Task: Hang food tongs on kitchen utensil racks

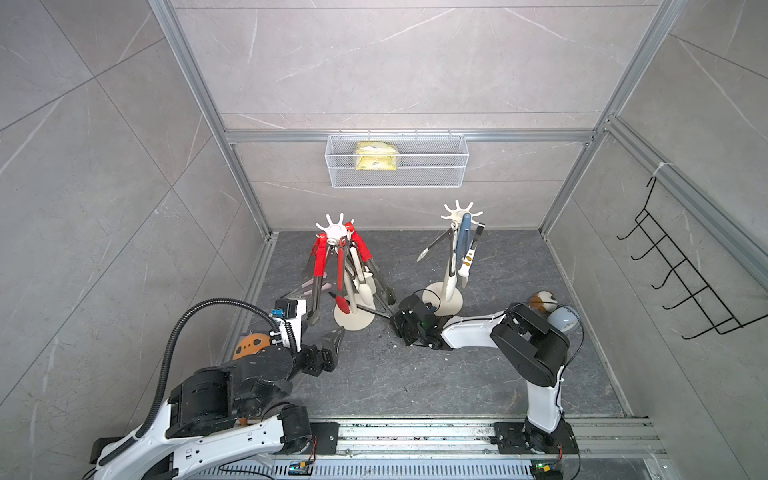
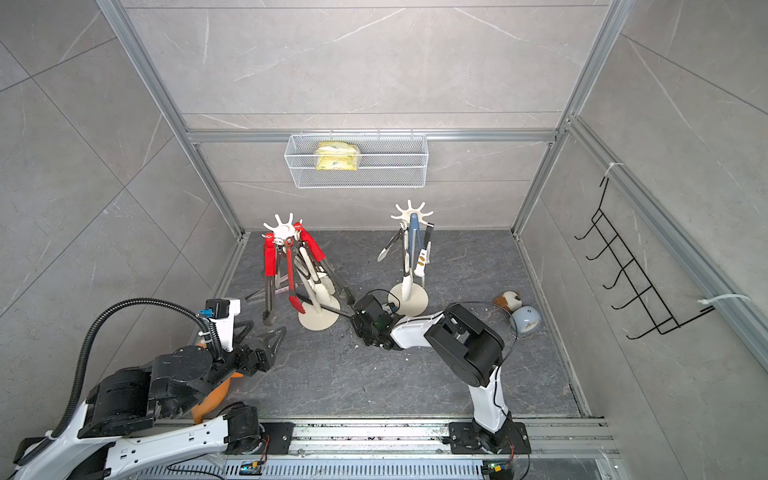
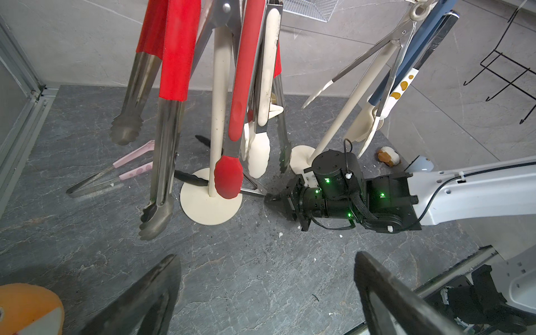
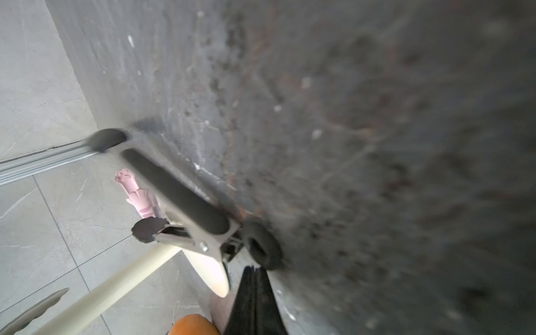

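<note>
Tongs with black grips (image 4: 178, 192) lie on the floor, passing behind the left rack's post; their ring end is close to my right gripper. That gripper is shut, the ring just past its fingertips and nothing visible between them. Part of the same tongs (image 3: 191, 178) shows beside the left rack's base in the left wrist view. The left white rack (image 1: 334, 229) carries red-handled and white-tipped tongs. Blue and white-handled tools hang on the right white rack (image 1: 459, 213). My left gripper stands open and empty over bare floor.
Pink-handled tongs (image 3: 136, 168) lie behind the left rack. An orange object (image 1: 253, 344) is beside the left arm. A wire basket (image 1: 432, 164) and a black hook rack (image 1: 680, 272) are on the walls. Front centre floor is clear.
</note>
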